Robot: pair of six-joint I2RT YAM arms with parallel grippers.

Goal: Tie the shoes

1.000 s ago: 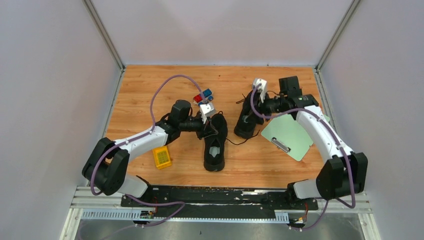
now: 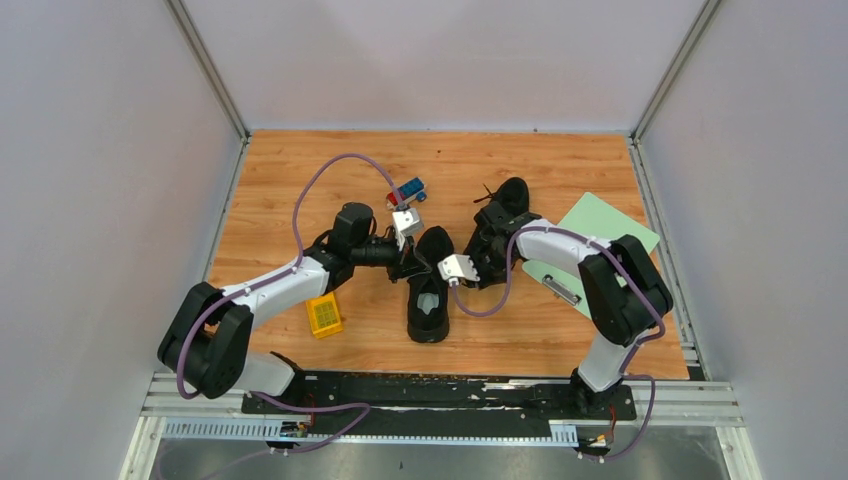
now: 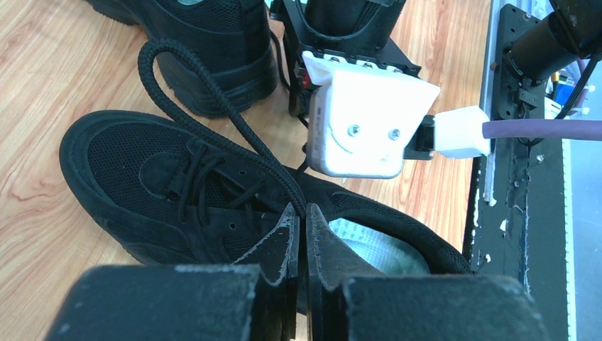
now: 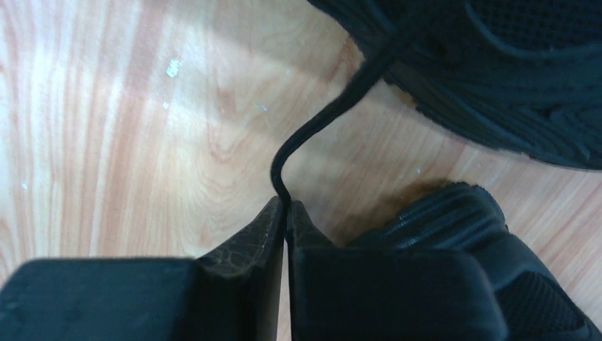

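Note:
My left gripper is shut on a black shoelace (image 3: pixel 248 135), raised in a loop above the near shoe (image 3: pixel 142 185), which lies lengthwise mid-table in the top view (image 2: pixel 428 320). My right gripper is low beside that shoe, its fingertips nearly together at a lace (image 4: pixel 319 121) running up the right wrist view; whether they grip it is unclear. The second shoe (image 2: pixel 510 195) stands behind the right arm, partly hidden by it.
A green clipboard (image 2: pixel 610 220) lies at the right, a yellow object (image 2: pixel 323 315) at the left front, and a red-and-blue toy (image 2: pixel 410 190) at the back. Bare wood is free at the back left.
My right gripper has swung from over the second shoe forward and left, down beside the near shoe. The left arm has shifted only slightly.

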